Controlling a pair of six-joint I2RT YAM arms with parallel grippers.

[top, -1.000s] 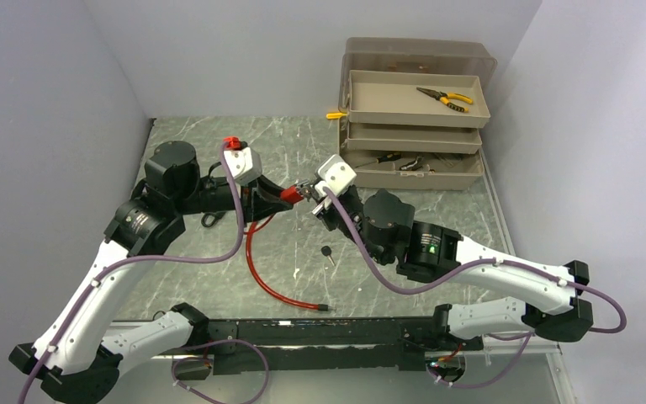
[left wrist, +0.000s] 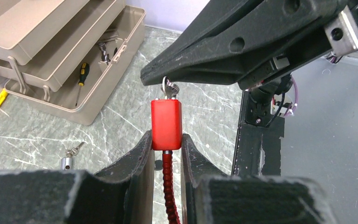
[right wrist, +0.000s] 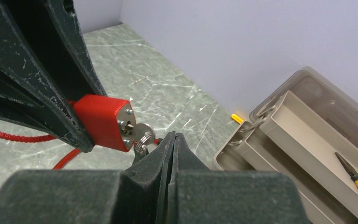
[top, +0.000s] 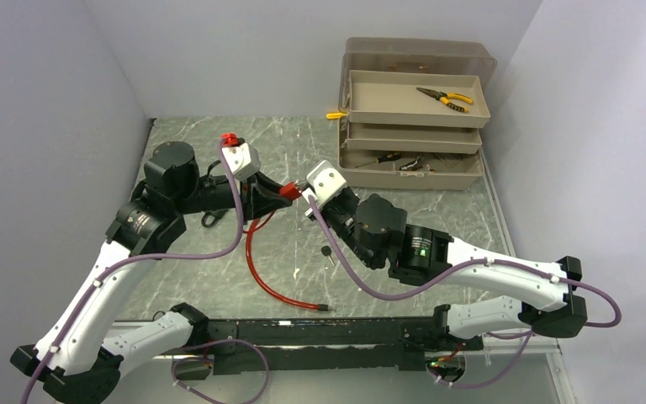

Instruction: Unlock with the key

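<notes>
My left gripper is shut on the red lock (left wrist: 166,122), held up at the centre, with the red cable (left wrist: 168,182) hanging below it. A key (right wrist: 144,133) with a ring and a second key sits at the lock's keyhole; how far in it is, I cannot tell. My right gripper is shut, its tips just beside the hanging keys; nothing clearly shows between its fingers. In the top view the two grippers meet over the table.
An open toolbox (top: 412,135) with pliers (top: 443,98) stands at the back right. A yellow-handled tool (top: 336,114) lies beside it. A loose key (top: 328,252) lies on the marble table (top: 370,295). Walls bound the sides and back.
The right arm has shifted slightly left and down toward the red lock. The left arm has barely moved.
</notes>
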